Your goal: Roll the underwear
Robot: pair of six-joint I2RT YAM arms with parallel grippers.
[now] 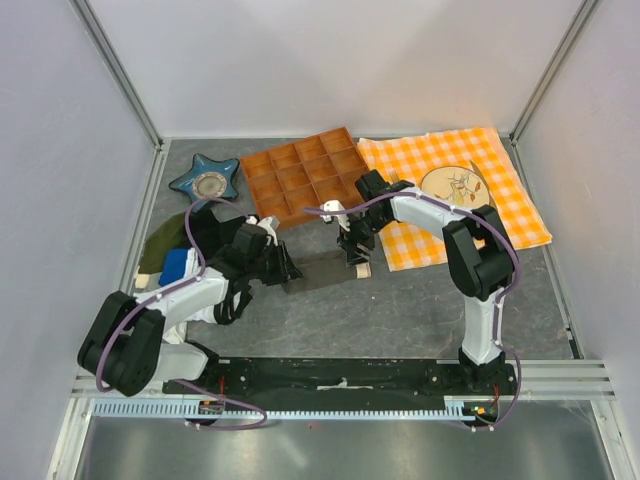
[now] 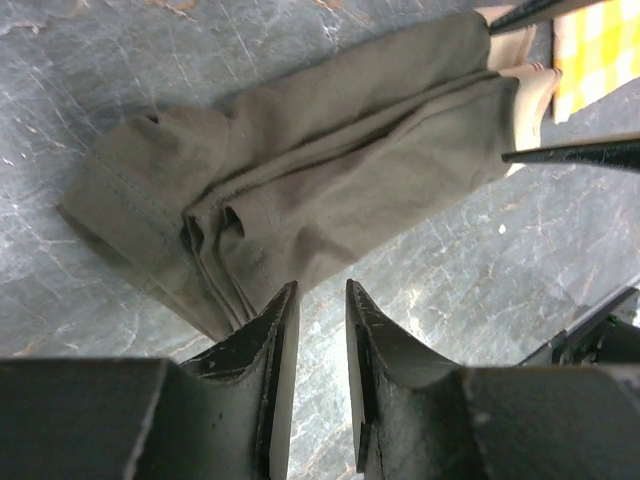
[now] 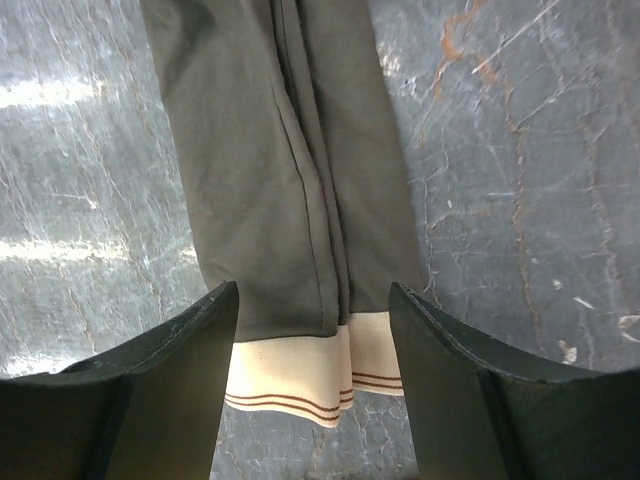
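Note:
The dark olive underwear [image 1: 320, 275] lies folded lengthwise on the grey floor, its cream striped waistband [image 3: 282, 375] at the right end and a creased fold [image 2: 250, 215] near the left. My left gripper hangs over the left end, part open with a small gap and nothing seen between its fingers. My right gripper is open above the waistband end, fingers either side of the centre seam; its fingertips also reach into the left wrist view at the upper right.
An orange compartment tray [image 1: 295, 175] is behind, a blue star dish [image 1: 190, 180] at back left, a checked cloth [image 1: 510, 210] with a plate at right. Piled clothing [image 1: 160, 245] lies left. The front floor is clear.

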